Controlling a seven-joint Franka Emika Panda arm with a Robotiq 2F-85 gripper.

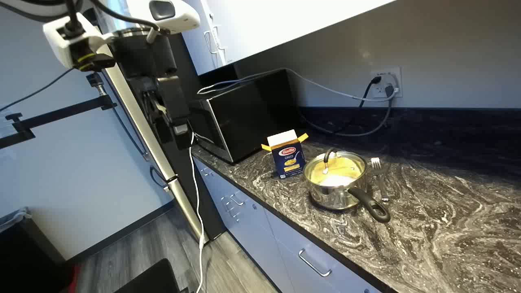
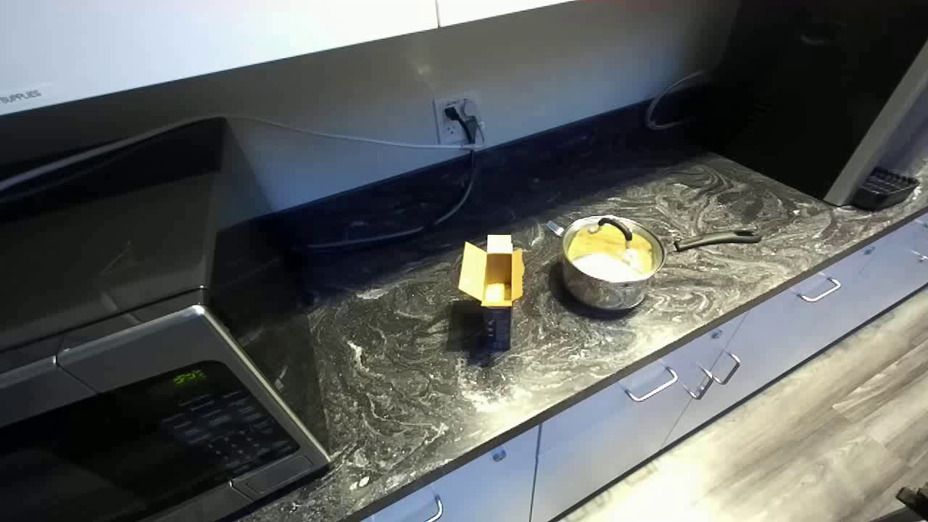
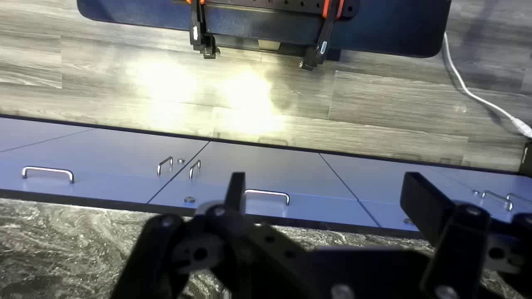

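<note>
My gripper is open in the wrist view, its dark fingers wide apart and nothing between them. In exterior view 1 the arm hangs at the left, with the gripper (image 1: 180, 131) well away from the items on the counter. A steel pot (image 1: 337, 194) with a long black handle stands on the counter under a lid (image 2: 613, 252) with a black loop handle; yellow shows through or on the lid. Left of it a dark blue orzo box (image 1: 289, 158) stands upright, its yellow top flaps (image 2: 474, 270) spread. A fork (image 1: 376, 165) lies beside the pot, partly hidden in exterior view 2.
A black microwave (image 2: 139, 417) occupies the counter's left end in exterior view 2. Cords (image 2: 348, 138) run along the wall to an outlet (image 2: 452, 119). White cabinets (image 1: 293, 19) overhang the back. The marbled counter (image 1: 454, 229) is clear right of the pot in exterior view 1.
</note>
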